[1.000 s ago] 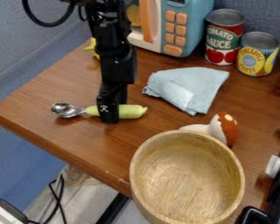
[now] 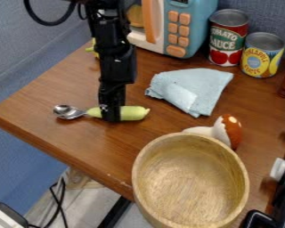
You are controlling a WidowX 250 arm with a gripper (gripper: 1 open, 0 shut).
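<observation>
My black gripper (image 2: 110,112) is lowered onto a pale green, elongated vegetable-like object (image 2: 134,114) at the left middle of the table, with its tip over the object's middle. The fingers are dark and overlap the object, so whether they are shut on it cannot be told. A metal spoon (image 2: 69,112) head is at the object's left end, joined to it as its handle.
A wooden bowl (image 2: 191,205) fills the lower right, with a white-and-orange toy (image 2: 228,132) behind it. A blue cloth (image 2: 188,87), two cans (image 2: 228,40) and a toy microwave (image 2: 181,27) stand or lie behind. The left table surface (image 2: 56,89) is otherwise clear.
</observation>
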